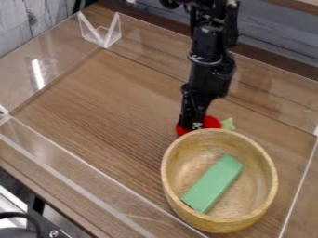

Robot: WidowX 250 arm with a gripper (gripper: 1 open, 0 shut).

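Observation:
The black gripper (194, 121) reaches down to a red object (206, 125) behind the bowl, its tips over that object; whether they are closed on it is hidden. A small pale green piece (228, 124) lies just right of the red object. A tan bowl (178, 160) at the lower right holds a green block (214, 182).
The wooden table (93, 121) is mostly clear on the left and toward the back right. A clear, V-shaped plastic piece (99, 28) stands at the back left. Dark cables are at the lower left corner.

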